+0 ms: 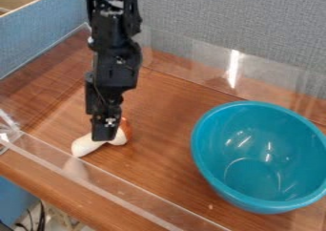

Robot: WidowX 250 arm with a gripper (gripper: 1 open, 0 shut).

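My black gripper [105, 122] points straight down on the left half of the wooden table, its tip directly over a white, elongated object [87, 145] with a reddish end that lies flat on the wood. The fingertips overlap that object in this view, so whether they touch it is unclear, as is the space between them. A large teal bowl [261, 192] stands to the right, apart from the gripper.
Clear low panels edge the wooden tabletop [166, 106] at front and back. A grey textured wall rises behind, a blue padded wall at the left. Black cables hang below the front left edge.
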